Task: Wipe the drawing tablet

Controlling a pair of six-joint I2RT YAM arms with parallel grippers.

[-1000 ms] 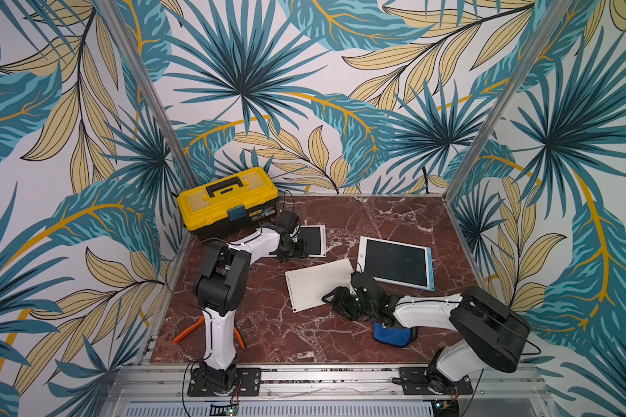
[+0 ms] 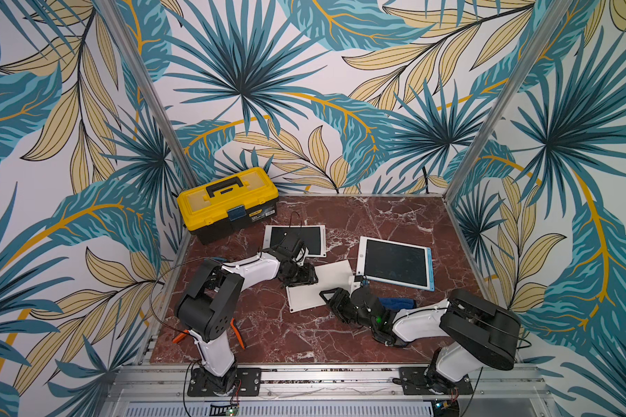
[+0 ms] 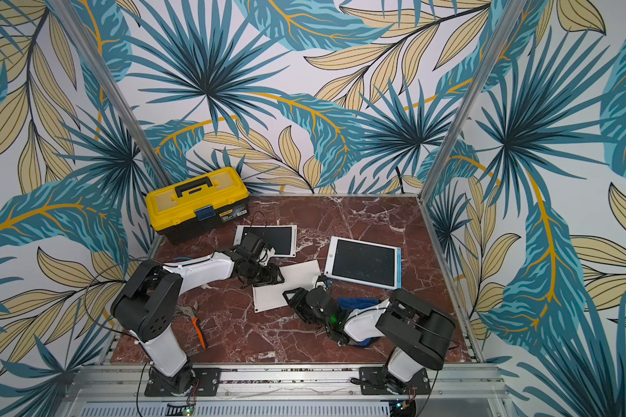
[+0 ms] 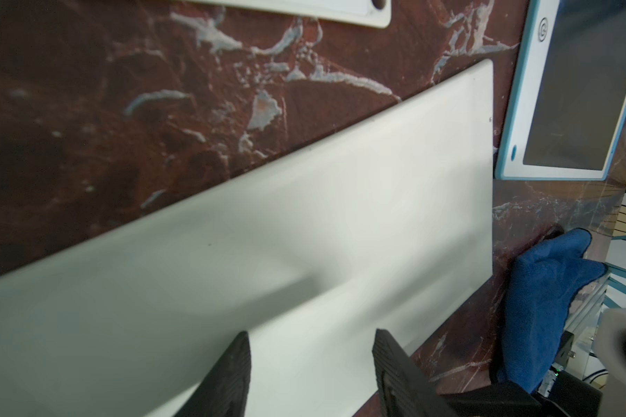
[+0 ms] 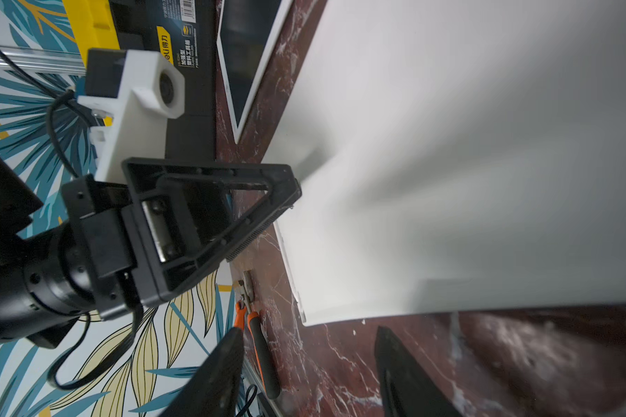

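Between the arms a plain white tablet (image 2: pixel 337 274), seemingly back side up, lies slanted on the table. My left gripper hangs over its left part, fingers spread, with nothing between them. My right gripper is at the near edge, also open and empty, the white surface just beyond its fingertips. A larger tablet with a dark screen (image 2: pixel 395 262) lies to the right, and a smaller dark-screened one (image 3: pixel 279 239) lies behind the left arm. A blue cloth (image 4: pixel 546 305) is on the table, partly covered by the right arm in the top views.
A yellow and black toolbox (image 2: pixel 226 201) stands at the back left. Orange-handled pliers (image 3: pixel 198 330) lie at the front left. Bare table (image 2: pixel 347 215) shows at the back middle.
My left gripper has come forward from the smaller tablet onto the white one's left side. The white tablet has shifted very little.
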